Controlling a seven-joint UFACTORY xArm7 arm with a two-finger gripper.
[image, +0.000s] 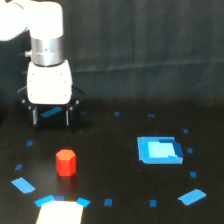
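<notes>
A red hexagonal block (66, 162) stands on the dark table at the left. The white arm reaches in from the upper left. Its gripper (51, 119) hangs behind and a little to the left of the block, apart from it. The thin dark fingers are spread wide, and nothing shows between them. At the right lies a shallow blue square tray (142, 149) with a pale, bright bottom; no object shows in it.
Several small blue marks and strips, such as the strip (192, 197) at the lower right, lie flat on the table. A white square object (60, 212) sits at the bottom edge, in front of the block. Between block and tray the table is bare.
</notes>
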